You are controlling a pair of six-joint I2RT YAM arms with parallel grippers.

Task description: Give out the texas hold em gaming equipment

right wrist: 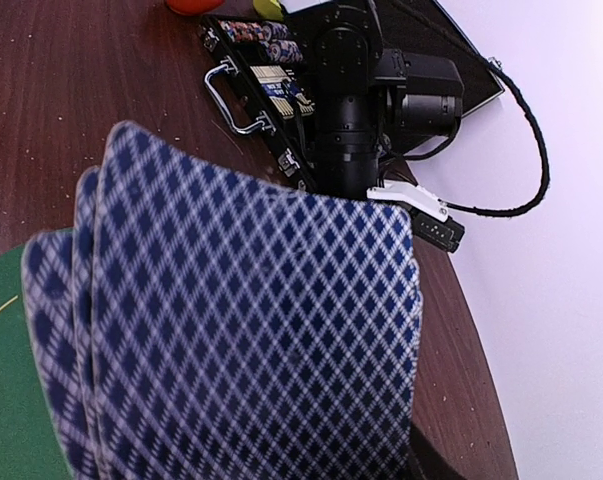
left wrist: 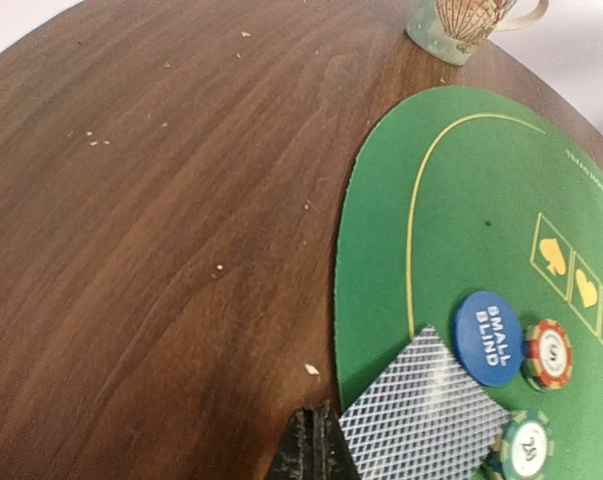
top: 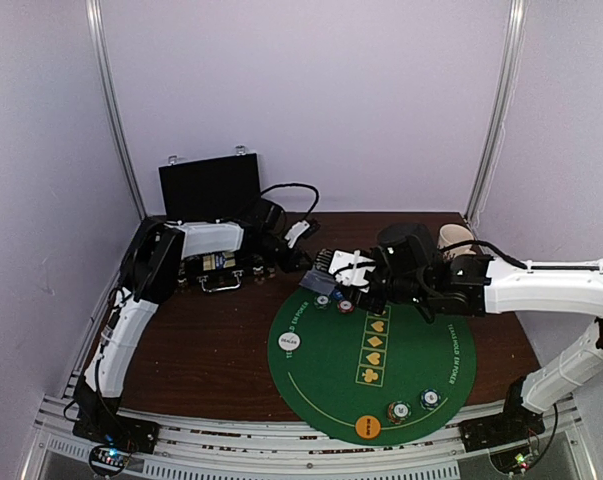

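Blue checked cards [right wrist: 251,330] fill the right wrist view, with my right gripper [top: 331,270] shut on them above the mat's back edge. In the left wrist view a card [left wrist: 421,420] lies on the green mat [left wrist: 381,240]'s edge, beside a small blind button [left wrist: 489,338] and chip stacks [left wrist: 547,354]. My left gripper is shut at that card's near corner; whether anything thin is between its fingers is unclear. The dealer button [top: 289,341] and more chips [top: 399,410] lie on the mat.
The open chip case [top: 209,185] stands at the back left, behind the left arm. A mug [left wrist: 461,25] is at the back right. Bare table [top: 201,360] lies left of the mat.
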